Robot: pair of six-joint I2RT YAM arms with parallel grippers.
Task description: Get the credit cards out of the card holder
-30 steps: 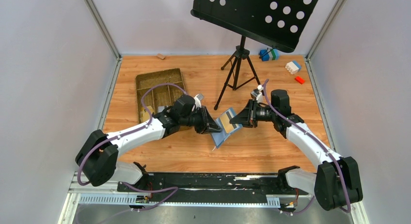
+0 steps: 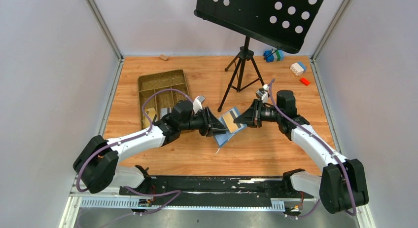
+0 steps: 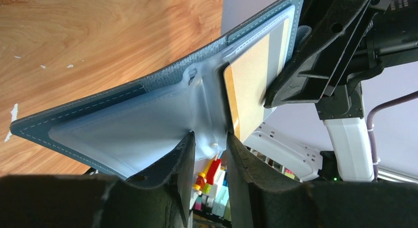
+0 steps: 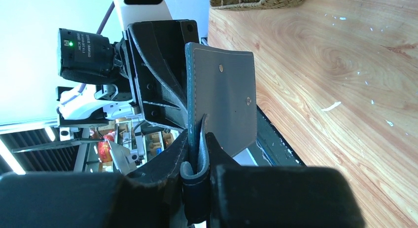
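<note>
A blue card holder (image 2: 223, 139) is held open above the table, its clear sleeves (image 3: 138, 127) facing my left gripper. A tan card with a dark stripe (image 3: 249, 80) sits in the sleeve on the right gripper's side. My right gripper is shut on the holder's edge, with folded blue leather between its fingers. My left gripper stands part open at the middle of the holder, close to the card's orange edge; nothing shows clasped between its fingertips. The holder's plain outer cover with two studs shows in the right wrist view.
A woven divided basket (image 2: 162, 80) stands at the left, with cards (image 2: 150, 115) in it. A black music stand (image 2: 241, 70) rises at the back. Toy blocks (image 2: 298, 68) lie at the back right. The front of the table is clear.
My left gripper has shifted slightly to the right against the holder. The holder's lower flap looks spread a little wider. My right arm has stayed almost still.
</note>
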